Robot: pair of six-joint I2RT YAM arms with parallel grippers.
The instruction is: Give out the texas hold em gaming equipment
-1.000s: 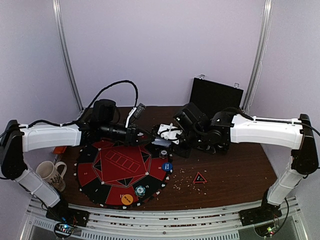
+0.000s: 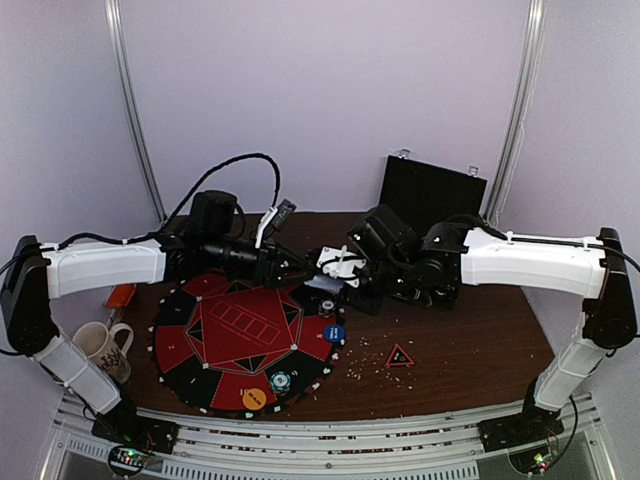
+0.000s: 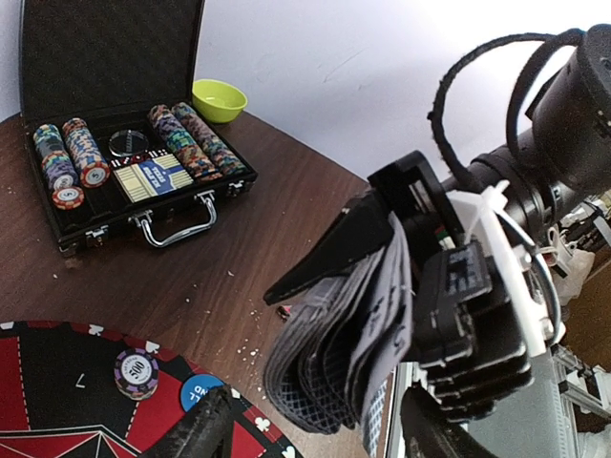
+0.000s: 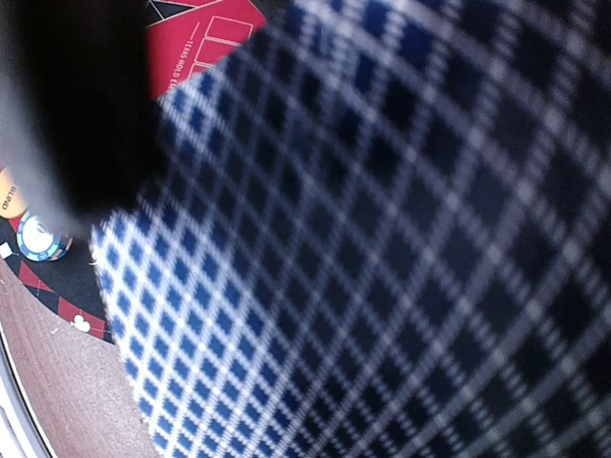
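Note:
A fanned bundle of blue-backed cards [image 3: 329, 367] is clamped in my right gripper [image 2: 335, 270], above the right rim of the round red and black poker mat [image 2: 215, 335]. Those cards [image 4: 286, 248] fill most of the right wrist view. My left gripper [image 2: 300, 270] faces them from the left, its fingers open. In the left wrist view its dark fingers [image 3: 196, 429] stand apart at the bottom, with the cards' lower edge reaching toward the gap; contact cannot be told. On the mat lie a grey chip [image 2: 327, 308], a blue disc [image 2: 334, 333], a teal chip [image 2: 280, 381] and an orange disc [image 2: 254, 399].
An open black case [image 3: 220, 191] with chip rows and card boxes stands at the back right, a green bowl [image 3: 219, 101] behind it. A red triangle [image 2: 399, 356] lies right of the mat, a mug [image 2: 103, 348] left of it. The front right tabletop is mostly clear.
My left arm has shifted slightly right and toward the back, near the cards. The right arm and the cards it holds have stayed nearly still.

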